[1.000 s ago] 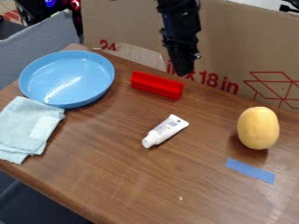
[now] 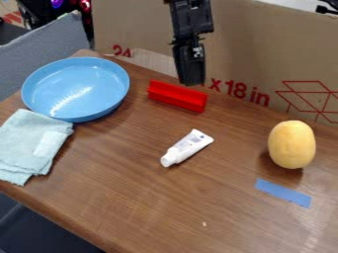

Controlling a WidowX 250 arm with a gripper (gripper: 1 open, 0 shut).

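My gripper (image 2: 191,73) hangs at the top centre, in front of the cardboard backdrop and just above a red block (image 2: 177,95) that lies on the wooden table. Its fingers are dark and small, so how far apart they stand is unclear. A white tube (image 2: 188,147) lies diagonally in the middle of the table. On the right sits a yellow potato-like object (image 2: 292,144), with a blue strip (image 2: 283,194) below it.
A blue plate (image 2: 75,88) is at the back left, and a folded pale cloth (image 2: 31,144) lies at the left edge. A cardboard wall (image 2: 260,55) closes off the back. The front centre of the table (image 2: 172,212) is bare.
The gripper has shifted slightly left over the last second, staying high near the red block. The objects on the table have not moved.
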